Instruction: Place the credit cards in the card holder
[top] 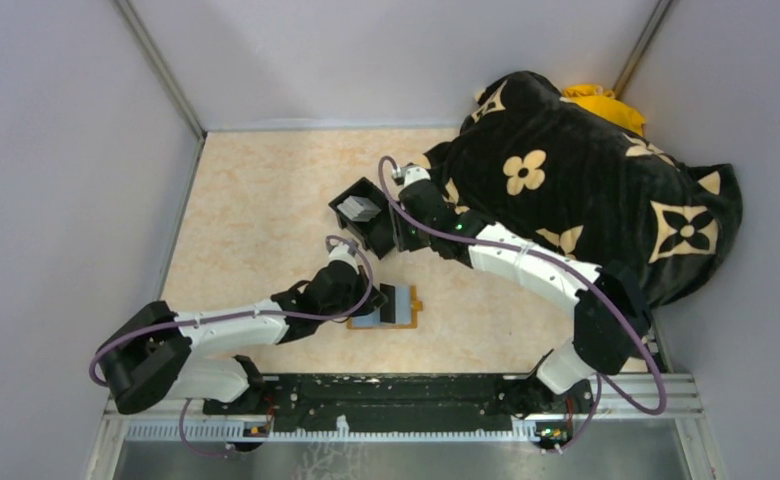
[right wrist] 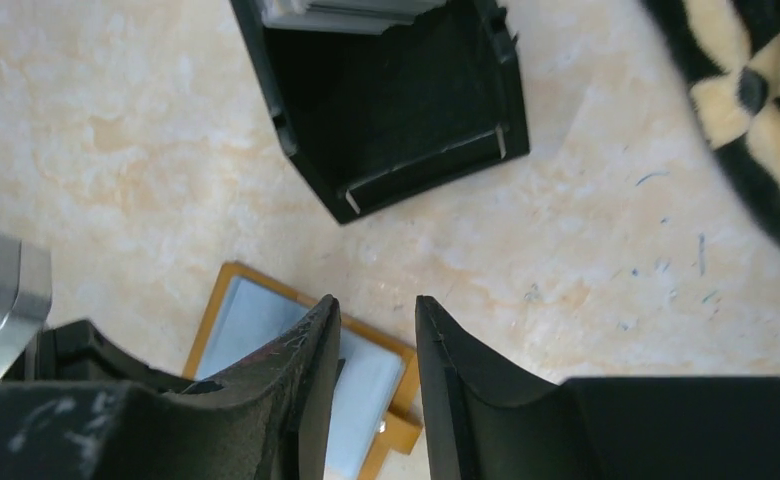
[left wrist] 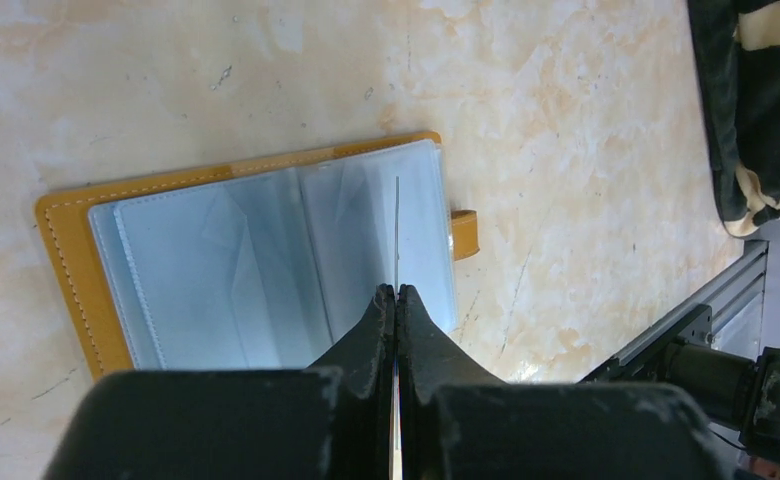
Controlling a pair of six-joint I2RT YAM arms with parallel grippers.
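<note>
The tan card holder (left wrist: 54, 245) lies open on the table, its clear sleeves (left wrist: 191, 300) facing up. Over the sleeves, my left gripper is shut on a thin card (left wrist: 397, 230), seen edge-on as a fine line; from the top the card (top: 388, 304) reads as a dark strip above the holder. Whether its edge touches a sleeve I cannot tell. My right gripper stands open and empty, near the black tray (top: 399, 238). Pale cards (right wrist: 346, 14) lean at the tray's far end, partly cut off in the right wrist view.
A black blanket with cream flowers (top: 586, 180) fills the back right, close to the right arm. A yellow cloth (top: 608, 105) lies behind it. Bare table (top: 256, 200) is free on the left and at the front right.
</note>
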